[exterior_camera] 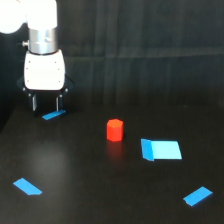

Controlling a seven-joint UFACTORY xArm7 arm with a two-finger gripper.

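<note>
At the upper left, my gripper hangs pointing down from the white arm. Its two dark fingers stand apart, so it looks open, and nothing shows between them. A small red block rests near the middle of the black table, well to the right of the gripper and apart from it. Right of the block lies a light blue flat piece with a darker blue part along its left side; whether this is a flat sheet or a low box, I cannot tell.
A blue strip lies close below the gripper in the picture. Other blue strips lie at the front left and front right. Dark curtain closes off the back. Much of the table between these is bare.
</note>
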